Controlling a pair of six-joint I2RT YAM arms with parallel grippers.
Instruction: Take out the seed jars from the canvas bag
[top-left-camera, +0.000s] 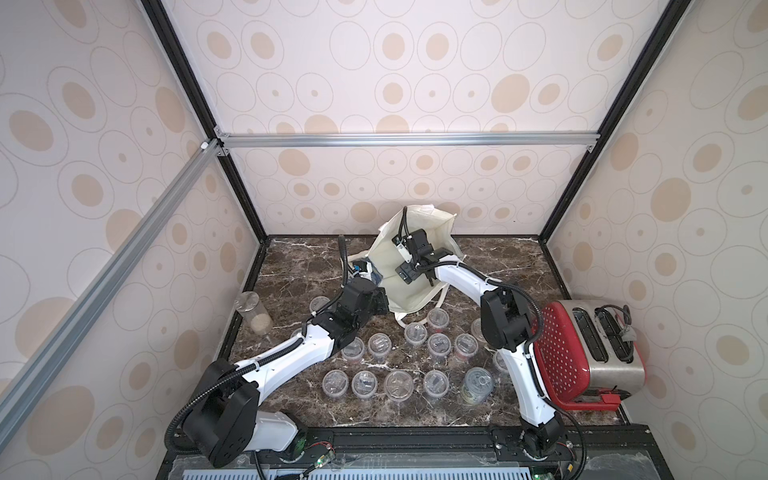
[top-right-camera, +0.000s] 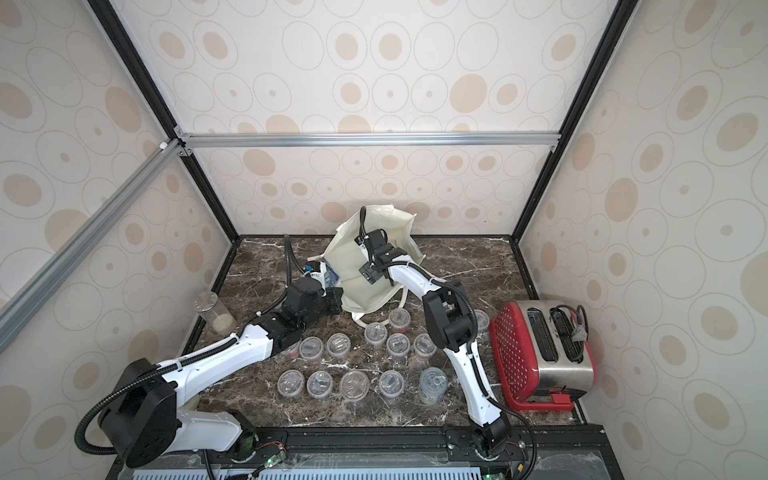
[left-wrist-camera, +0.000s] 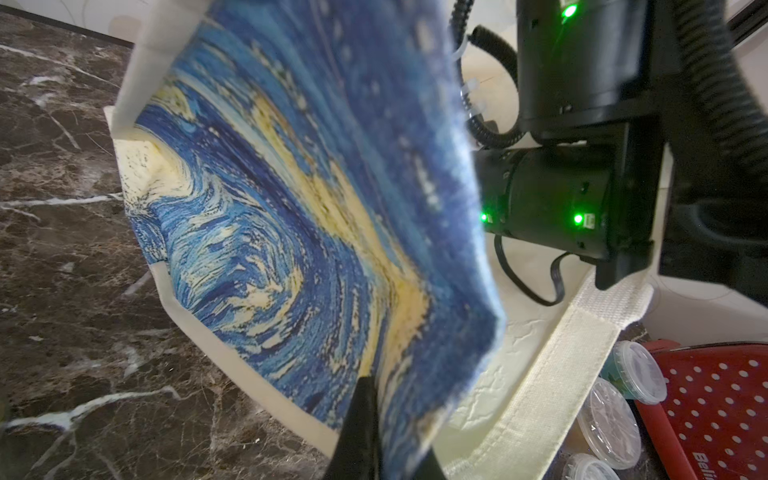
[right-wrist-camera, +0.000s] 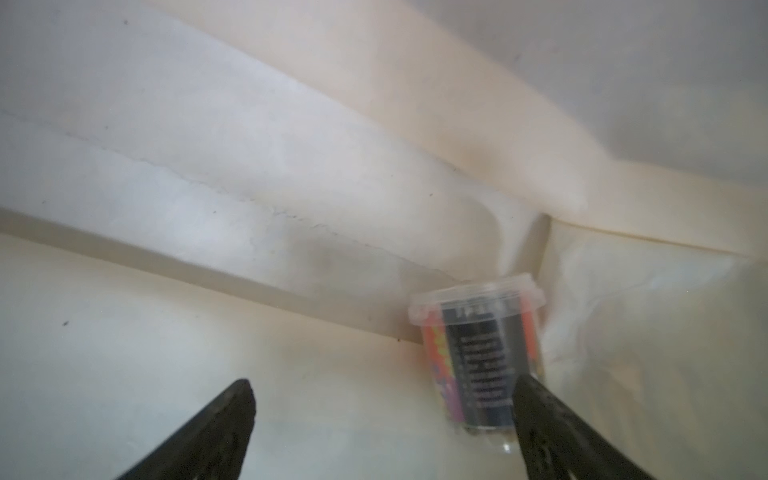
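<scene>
The cream canvas bag (top-left-camera: 424, 220) lies open on its side at the back. My left gripper is shut on the bag's blue painted flap (left-wrist-camera: 256, 264) at its front-left edge. My right gripper is inside the bag, open, fingers either side of bare lining. A seed jar (right-wrist-camera: 480, 360) with a clear lid and dark label rests in the bag's corner, just beyond the right fingertip, slightly blurred.
Many clear lidded jars (top-left-camera: 397, 385) stand in rows along the front of the marble table, with a taller jar (top-left-camera: 254, 313) at the left. A red-and-steel toaster (top-left-camera: 588, 352) occupies the right side. The back corners are fairly clear.
</scene>
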